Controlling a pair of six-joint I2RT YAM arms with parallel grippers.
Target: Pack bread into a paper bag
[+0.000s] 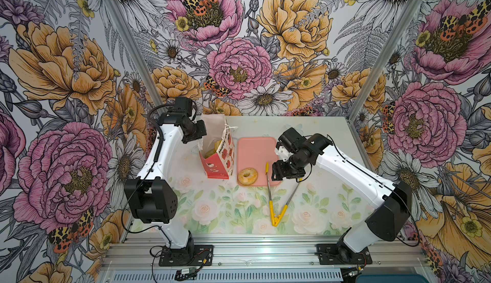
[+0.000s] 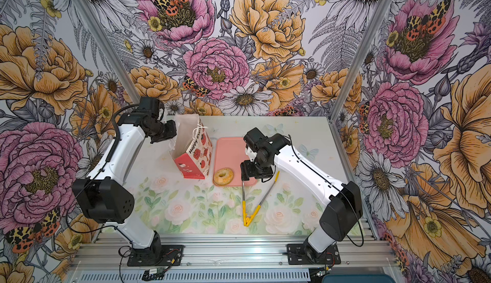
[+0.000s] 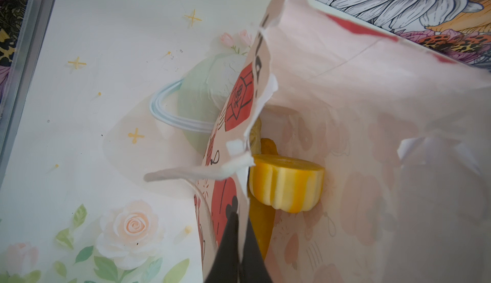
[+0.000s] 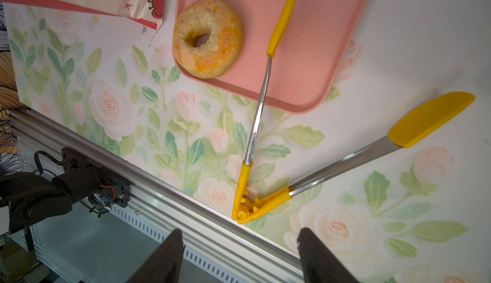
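Note:
The paper bag [image 1: 217, 160], red and white, stands open-topped left of the pink tray [image 1: 258, 152]. My left gripper is shut on the bag's upper edge. Inside, the left wrist view shows a yellow-and-cream bread piece [image 3: 286, 183] and a longer orange one [image 3: 263, 224] partly behind the paper. A bagel [image 4: 207, 38] lies in the tray's front left corner. Yellow-ended metal tongs [image 4: 259, 101] lie spread wide, one arm across the tray, hinge toward the front. Above them my right gripper is open, nothing between its fingers.
The metal rail [image 1: 245, 244] runs along the table's front edge. Flowered tabletop [image 1: 204, 208] is bare in front of the bag, and free room also lies right of the tray. A string handle [image 3: 199, 173] sticks out from the bag.

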